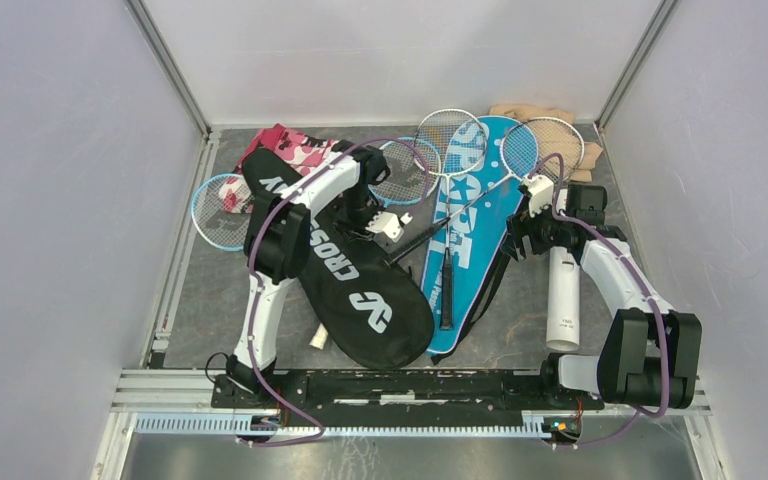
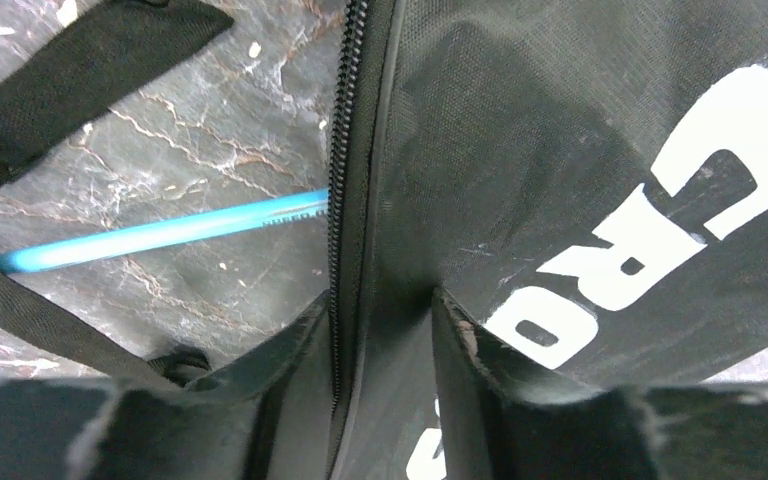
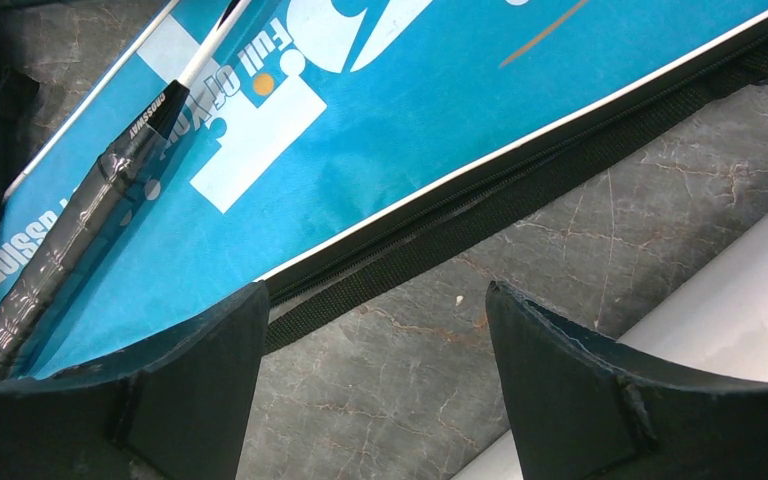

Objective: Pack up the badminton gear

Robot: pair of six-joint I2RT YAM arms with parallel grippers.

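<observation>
The black Crossway bag lies diagonally on the floor. My left gripper is low at its zippered edge, its fingers either side of that edge; whether it grips is unclear. A blue shaft and a black strap lie beside it. The blue bag carries two rackets, whose dark handles point toward the front. My right gripper stands open above the floor between the blue bag and a white tube, holding nothing.
Another racket lies at the left, beside pink camouflage fabric. Tan cloth lies at the back right. Walls enclose the sides and back; bare floor shows at the left front.
</observation>
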